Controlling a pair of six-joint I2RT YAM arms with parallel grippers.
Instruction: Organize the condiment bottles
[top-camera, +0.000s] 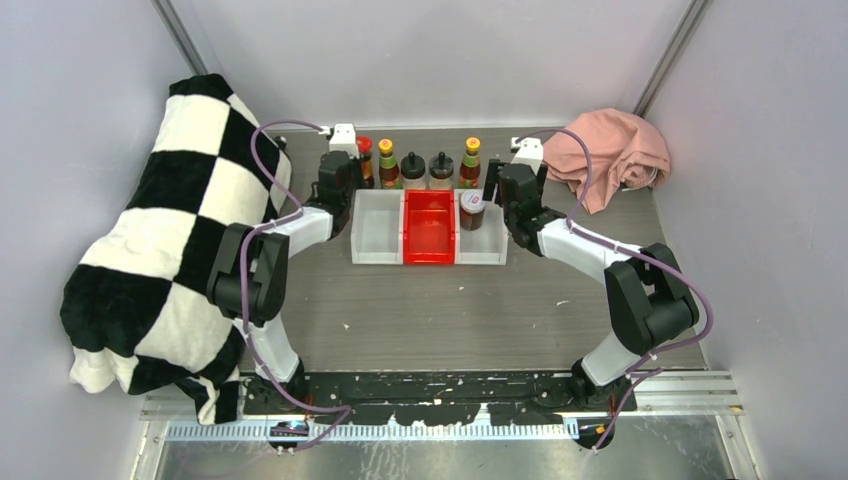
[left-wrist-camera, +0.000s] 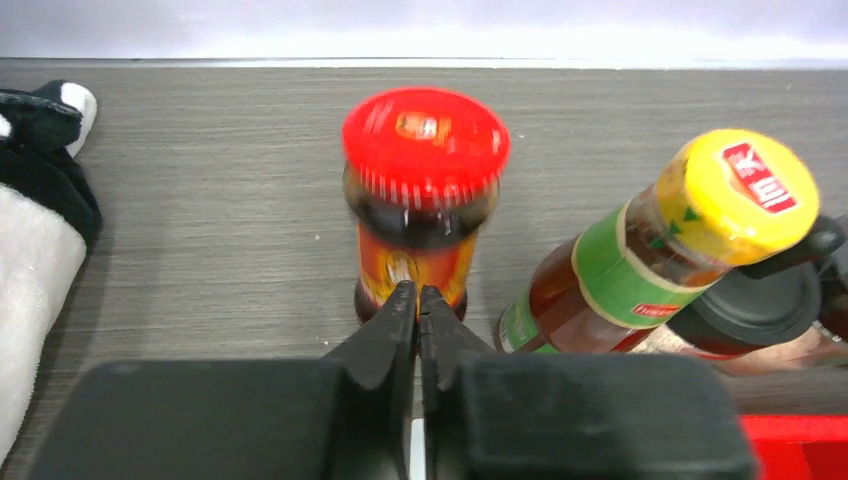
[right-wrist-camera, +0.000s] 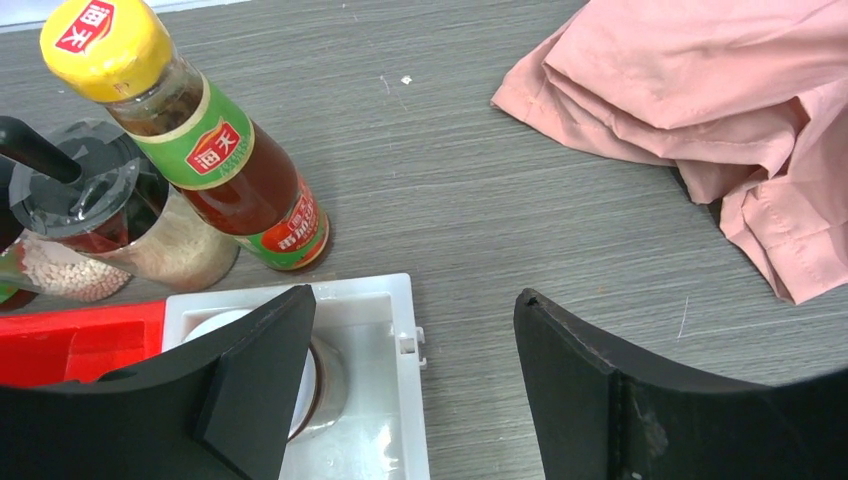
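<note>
A red-capped jar (left-wrist-camera: 424, 150) stands on the table just beyond my left gripper, which is shut with nothing between its fingers. A yellow-capped bottle (left-wrist-camera: 640, 260) is right of it; two black-lidded shakers (top-camera: 412, 168) (top-camera: 441, 170) and another yellow-capped bottle (right-wrist-camera: 220, 160) complete the back row. In front lies an organizer with white left (top-camera: 378, 225), red middle (top-camera: 429, 225) and white right (right-wrist-camera: 410, 390) compartments; a jar (top-camera: 472, 210) is in the right one. My right gripper is open above that compartment's right edge, holding nothing.
A checkered cushion (top-camera: 170, 250) covers the left side of the table. A pink cloth (right-wrist-camera: 680, 100) lies at the back right. The table in front of the organizer (top-camera: 440, 310) is clear.
</note>
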